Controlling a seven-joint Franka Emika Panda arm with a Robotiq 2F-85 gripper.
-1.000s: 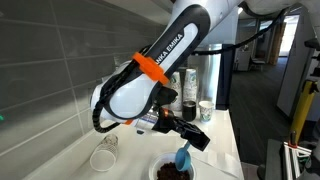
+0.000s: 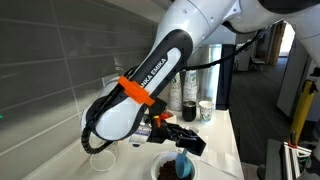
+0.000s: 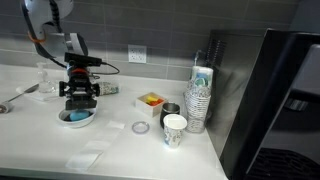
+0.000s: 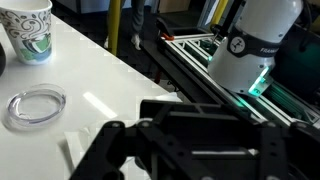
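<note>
A white bowl stands on the counter with dark brown bits in it. My gripper is right above the bowl, pointing down. Directly under it, a blue piece runs from the fingers down to the bowl's contents, and the gripper looks shut on it. From the other side, the blue piece shows low inside the bowl. In the wrist view only the dark gripper body fills the bottom, so the fingertips and the bowl are hidden there.
A patterned cup and a clear round dish stand to one side. A container with colourful items is further back, near a dark metal canister. White paper lies on the open counter.
The arm has swung left in exterior view 1, and the gripper with the blue piece has shifted slightly left and down over the bowl. The bowl looks unmoved.
</note>
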